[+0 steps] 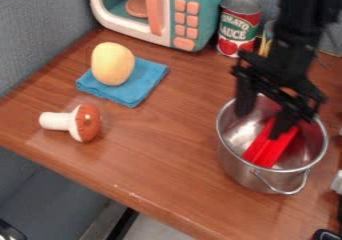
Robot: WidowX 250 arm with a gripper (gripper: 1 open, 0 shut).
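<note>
My black gripper (274, 102) hangs over the silver pot (242, 159) at the right, its fingers reaching down at the pot's rim, partly blurred. Red oblong pieces (270, 148) lie inside the pot, their upper part partly behind the gripper. Whether the fingers touch them, or how far apart they are, is unclear.
A blue cloth (135, 91) holds a round, yellowish toy food (112, 64). A toy mushroom (80, 122) lies front left. A toy microwave (187, 24) and a tomato can (238, 24) stand at the back; another can is mostly hidden by the arm. The middle table is clear.
</note>
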